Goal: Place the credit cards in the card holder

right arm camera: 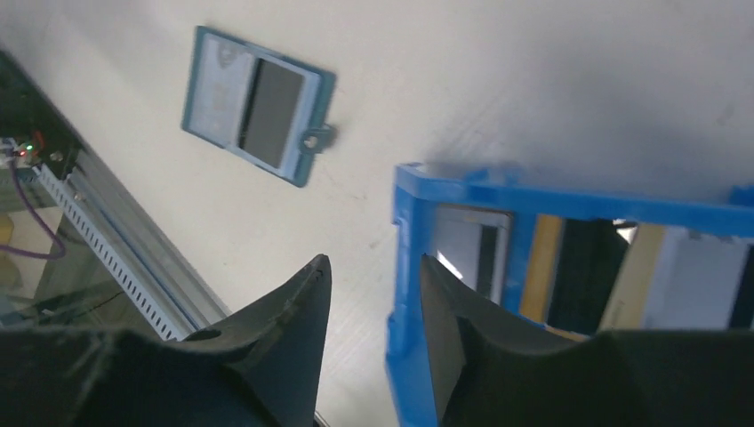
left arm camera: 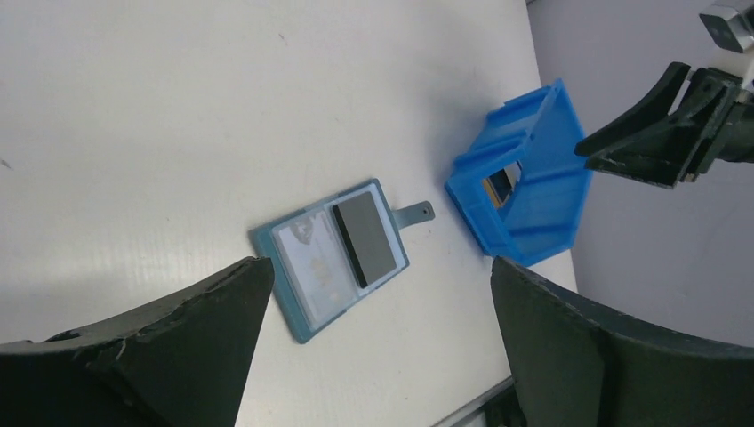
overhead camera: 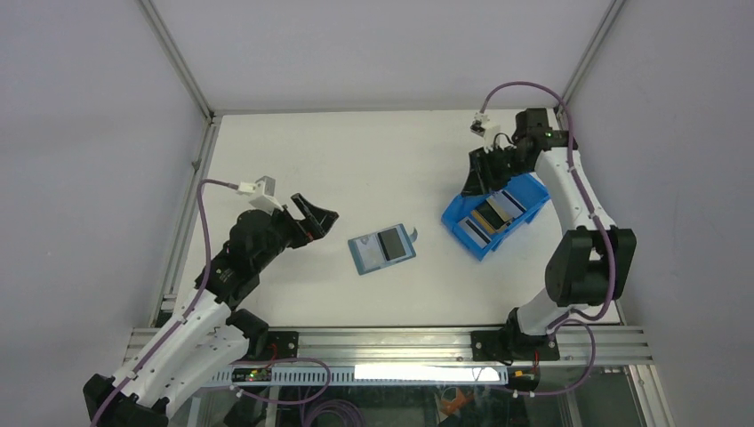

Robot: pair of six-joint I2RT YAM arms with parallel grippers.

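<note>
The card holder (overhead camera: 367, 253) lies open and flat near the table's middle, pale teal with a clear pocket on its left and a dark card (overhead camera: 390, 244) on its right half. Its small strap (left arm camera: 415, 213) sticks out on the right. A blue bin (overhead camera: 458, 213) to the right holds several cards standing in a row, among them a tan and black one (right arm camera: 578, 272). Left of the holder and raised above the table is my left gripper, wide open and empty. Over the bin's far-left wall hovers my right gripper, part open, with nothing between its fingers.
Bare white tabletop (overhead camera: 338, 160) surrounds the holder on all sides. The bin's raised blue wall (right arm camera: 587, 203) runs close by the right fingers. A metal rail (overhead camera: 400, 338) borders the table's front edge.
</note>
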